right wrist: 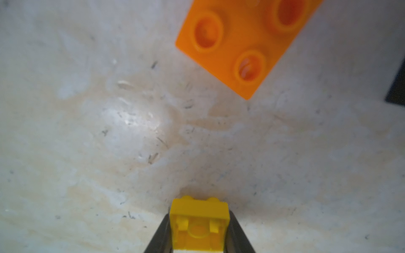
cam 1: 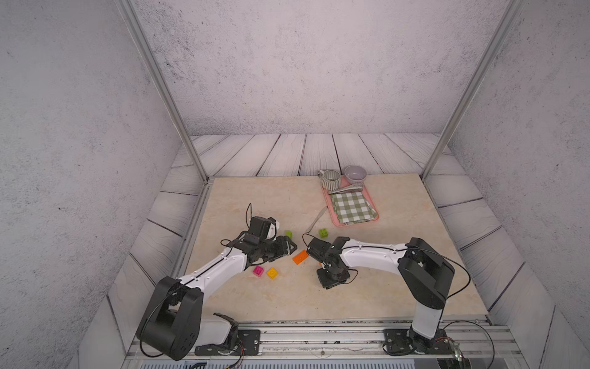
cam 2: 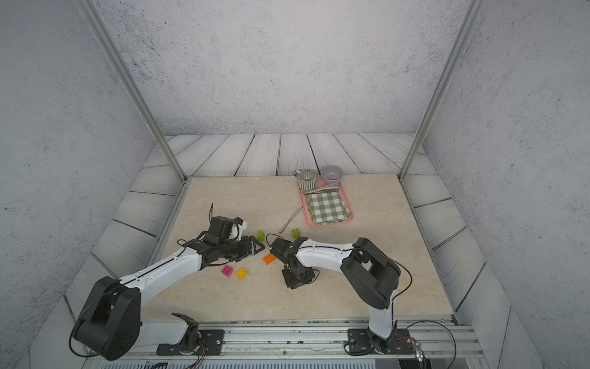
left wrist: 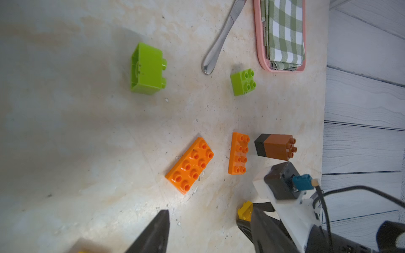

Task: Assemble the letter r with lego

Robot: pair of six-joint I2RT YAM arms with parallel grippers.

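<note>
My right gripper is shut on a yellow brick [right wrist: 200,217], low over the table just nearer the front than two orange plates [left wrist: 189,165]. My left gripper hangs over the left-middle; its blurred fingers look apart, and I cannot tell whether anything is between them. Two green bricks [left wrist: 147,69] lie beyond the orange plates. A brown-and-black brick piece [left wrist: 275,146] lies beside them. A pink brick [cam 1: 258,271] and another yellow brick [cam 1: 272,273] lie at the front left.
A pink tray [cam 1: 375,212] with checked cloth, striped mug [cam 1: 330,179] and bowl [cam 1: 355,172] stands at the back right. A knife [left wrist: 217,46] lies left of it. The back left and front edge of the table are mostly clear.
</note>
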